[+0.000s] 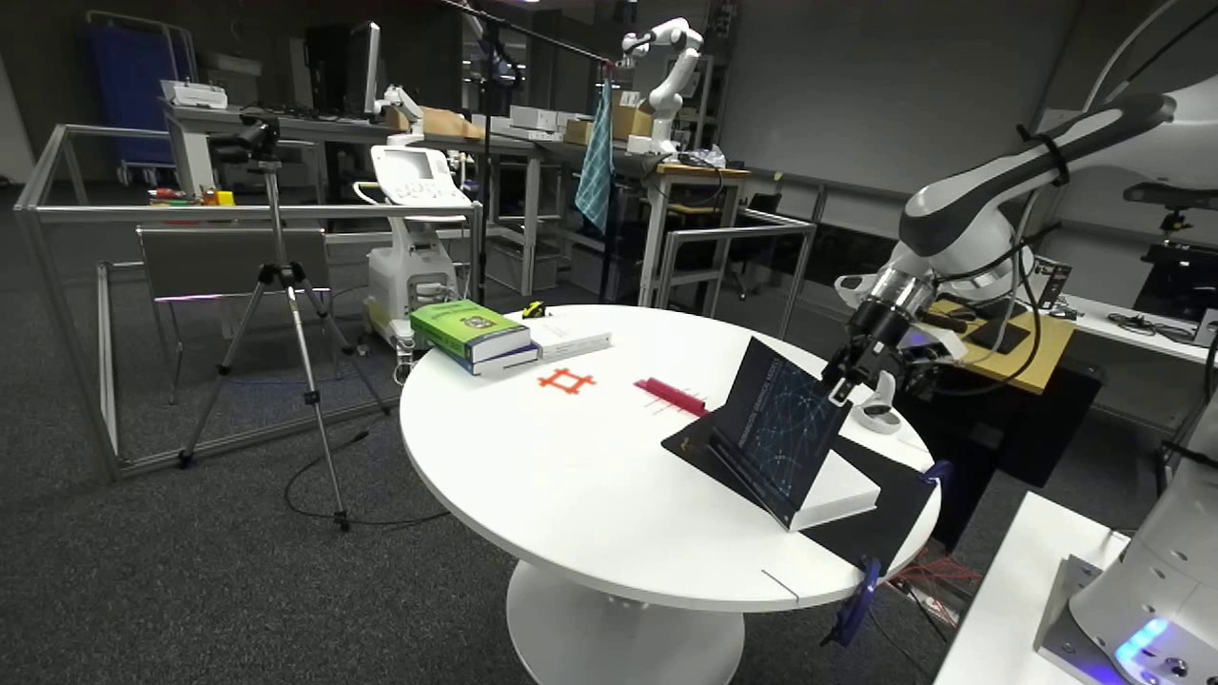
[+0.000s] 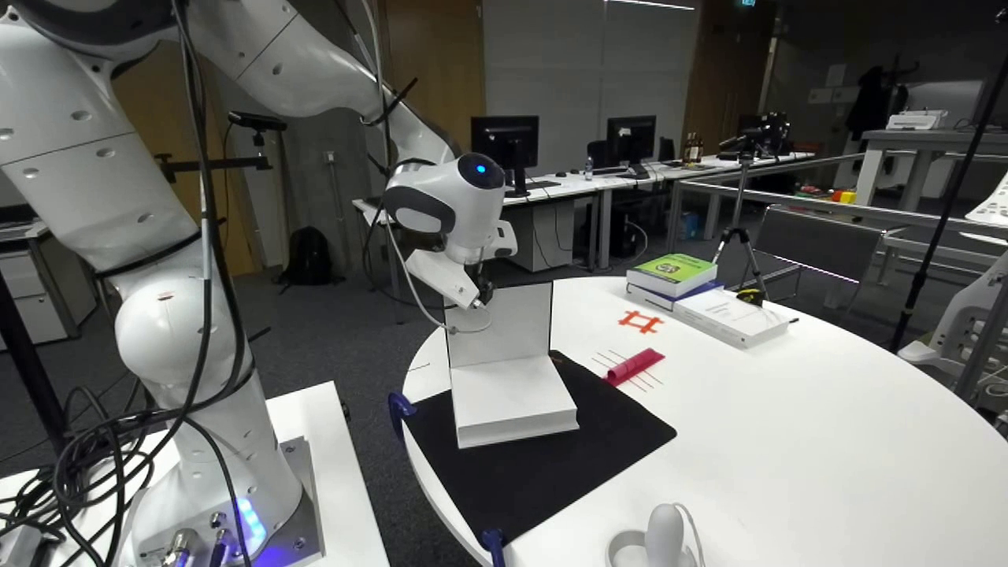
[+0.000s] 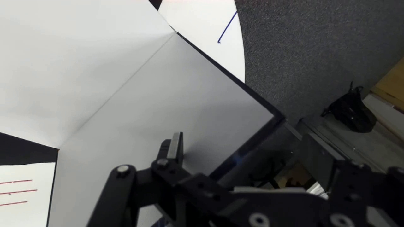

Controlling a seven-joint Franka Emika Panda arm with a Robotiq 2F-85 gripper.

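A thick book with a black cover lies on a black mat (image 2: 614, 425), its front cover (image 1: 779, 424) standing up steeply. The white page block (image 2: 515, 402) rests flat below it. At the cover's upper edge is my gripper (image 1: 842, 392), reaching in from the robot's side. In the wrist view, the pale inner face of the cover (image 3: 151, 102) fills the middle. My gripper stands open there, one finger (image 3: 175, 147) on the inner side and the other beyond the cover's dark edge. Contact between that inner finger and the cover is hard to tell.
Blue clamps (image 1: 854, 599) hold the mat at the edge of the round white table (image 1: 514, 457). A red roll (image 2: 635, 365), an orange marking (image 2: 642, 321), stacked books (image 2: 671, 274) and a white controller (image 2: 664, 539) lie around it. The table's middle is mostly clear.
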